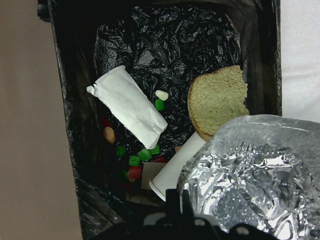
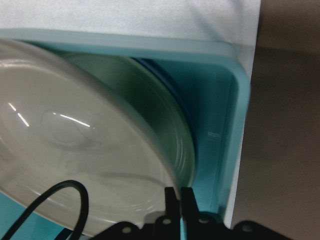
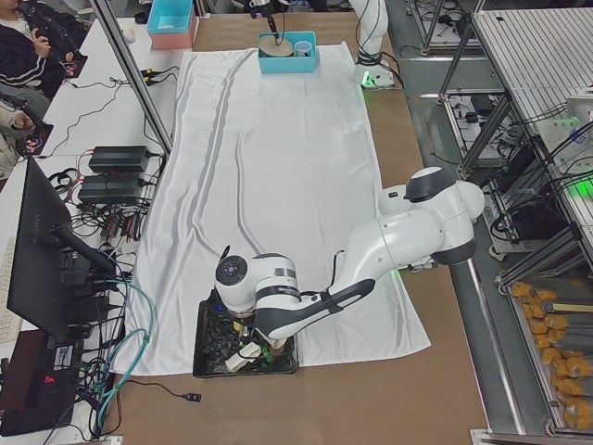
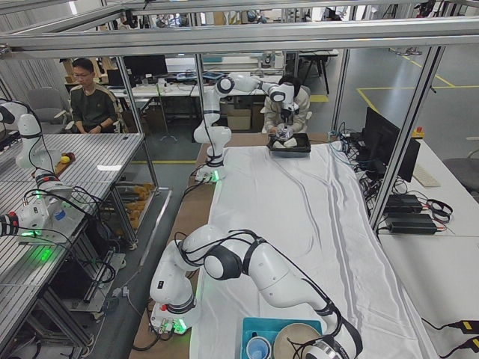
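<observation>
A black lined bin (image 3: 209,366) holds a white wrapper (image 1: 126,105), a bread piece (image 1: 217,97), a white paper cup (image 1: 170,172) and small coloured bits. My left gripper is over the bin, shut on the edge of a crinkled clear container (image 1: 250,185). Across the cloth, a teal bin (image 3: 287,66) holds a cream bowl (image 2: 65,140), a green plate (image 2: 165,130) and a blue cup (image 4: 258,349). My right gripper is shut on the cream bowl's rim.
The white cloth (image 3: 269,148) between the bins is clear. A monitor (image 3: 42,269), cables and black boxes (image 3: 119,158) line one side; a metal frame table (image 3: 523,65) stands on the other.
</observation>
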